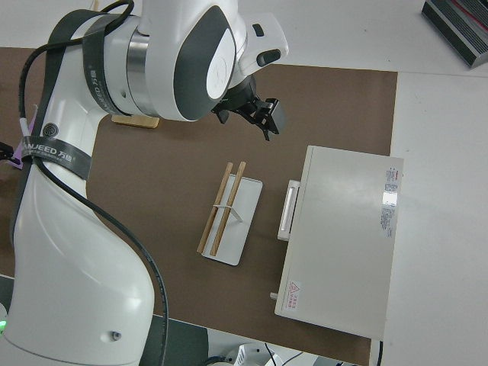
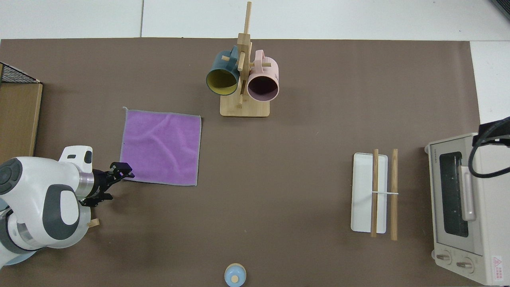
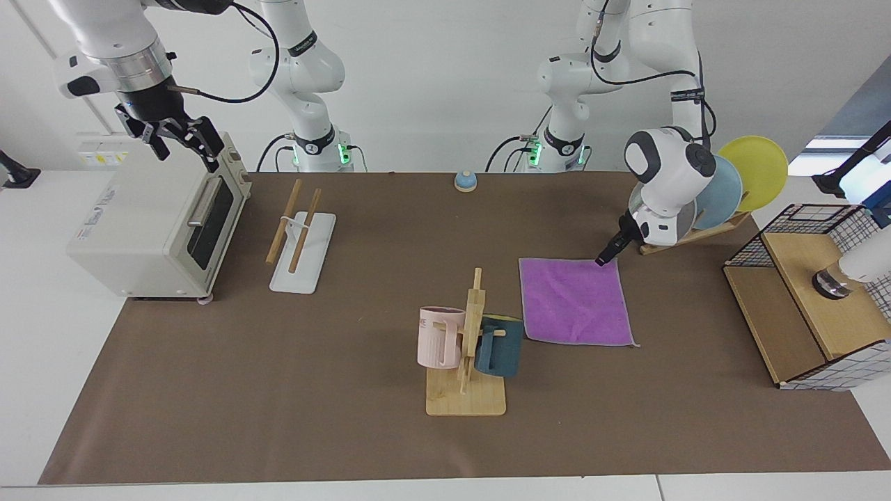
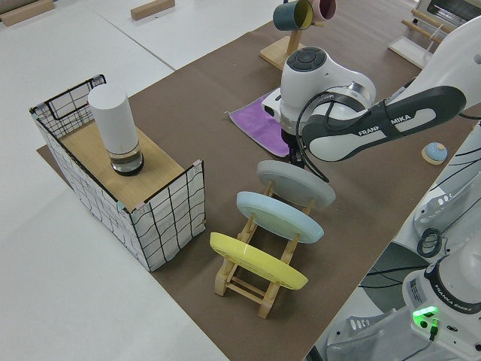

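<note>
One gripper [image 2: 119, 177] hangs at the purple cloth's [image 2: 160, 148] near left corner, fingers pointing right in the top view; in the left view it is the dark gripper [image 3: 612, 249] beside the plate rack [image 3: 693, 235]. The other gripper [image 3: 188, 138] hangs above the white oven [image 3: 142, 242]; it also shows in the front view [image 1: 255, 118]. I cannot tell how either one's fingers stand. A mug tree [image 2: 244, 110] holds a teal mug [image 2: 222, 67] and a pink mug [image 2: 263, 86].
A white board with two wooden bars [image 2: 358, 191] stands left of the oven. A small blue round object [image 2: 239, 270] lies near the front edge. A wire-and-wood shelf [image 2: 19, 119] is at the left. The middle of the mat is clear.
</note>
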